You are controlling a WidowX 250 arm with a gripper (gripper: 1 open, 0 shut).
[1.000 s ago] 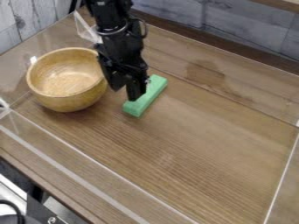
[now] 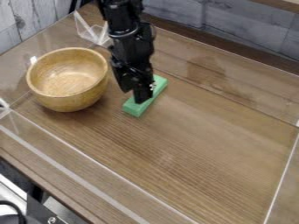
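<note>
My black gripper (image 2: 135,86) hangs down from the top centre of the camera view, low over a green rectangular block (image 2: 142,101) that lies on the wooden table (image 2: 211,140). Its fingertips are at the block's upper left part and partly cover it. Whether they touch the block, and how far they stand apart, is unclear. Just left of the gripper sits a wide tan wooden bowl (image 2: 68,77), with nothing visible in it.
The table is clear to the right and in the foreground. A wall runs along the top left, and a dark cable (image 2: 12,214) shows at the bottom left corner.
About a second ago the gripper was a little further left; it has since moved right over the green block. The block and bowl look unmoved.
</note>
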